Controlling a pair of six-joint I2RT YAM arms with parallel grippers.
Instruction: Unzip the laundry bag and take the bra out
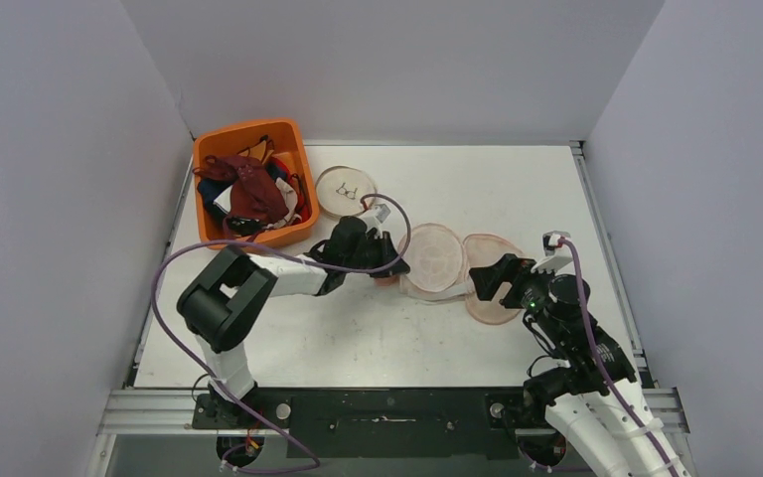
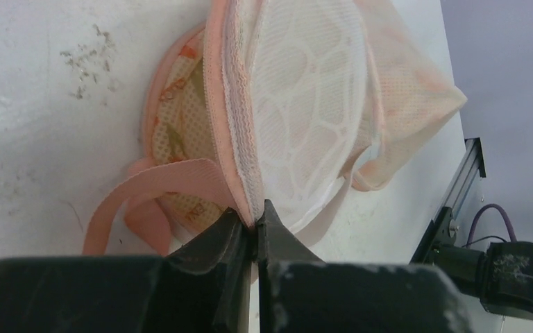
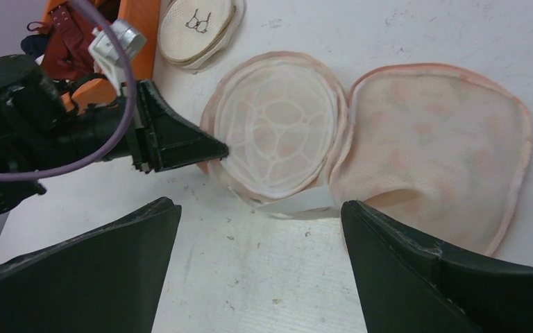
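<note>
The pale peach mesh laundry bag (image 1: 435, 256) lies opened out on the white table, two round panels side by side with a white strip along the front. My left gripper is shut on the peach edge strip (image 2: 230, 104) at the bag's left; patterned peach fabric and a loose pink strap (image 2: 154, 182) lie beneath it, and I cannot tell whether this is the bra. My right gripper stands open over the bag's right front, nothing between its fingers.
An orange bin (image 1: 296, 169) of bags and cloth stands back left. A round pouch (image 1: 345, 190) with a bra drawing lies beside it. The back right of the table (image 1: 522, 179) is clear.
</note>
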